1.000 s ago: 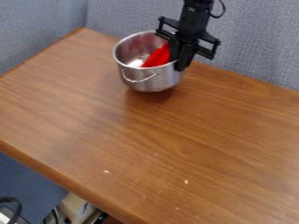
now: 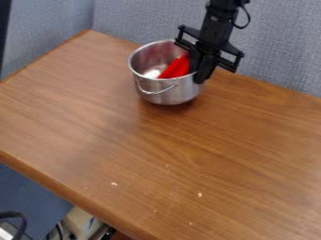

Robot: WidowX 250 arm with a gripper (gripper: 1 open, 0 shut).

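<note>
A steel pot (image 2: pixel 156 88) with a wire handle stands at the back middle of the wooden table (image 2: pixel 150 169). A red object (image 2: pixel 174 67) lies inside it, partly hidden by the rim. My black gripper (image 2: pixel 197 67) reaches down at the pot's right side, by the rim and the red object. Its fingertips are hard to make out, so whether anything is between them cannot be seen.
Grey padded walls stand behind and to the left of the table. The front and right of the table are clear. Some clutter and cables show past the lower left edge.
The pot has shifted slightly over the last second, and my gripper has moved a little with small changes in its pose at the rim.
</note>
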